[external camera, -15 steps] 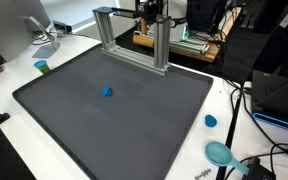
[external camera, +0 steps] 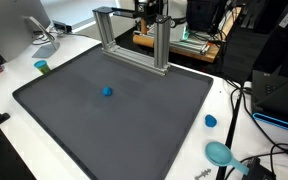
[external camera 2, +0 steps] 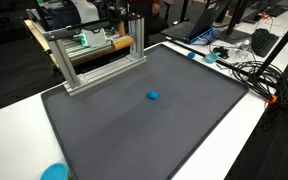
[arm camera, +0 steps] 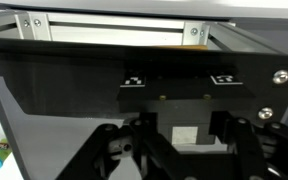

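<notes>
At the top edge of exterior view 1, my gripper [external camera: 152, 12] is at the upper part of the metal frame [external camera: 134, 54]. A long black bar [arm camera: 44, 65] crosses the wrist view, with my gripper right below it. Between the fingers sits a small grey block [arm camera: 185, 134] under the bar, and the fingers appear shut on it. How the block joins the bar cannot be made out. A small blue piece [external camera: 107, 91] lies alone on the dark mat [external camera: 104, 130], also seen as the blue piece [external camera 2: 152, 96] in exterior view 2.
A teal-topped container [external camera: 42, 67] stands at the back left. On the white table lie a blue disc [external camera: 211, 121] and a teal round piece [external camera: 222, 155], with black cables [external camera: 259, 112] nearby. Most of the mat is clear.
</notes>
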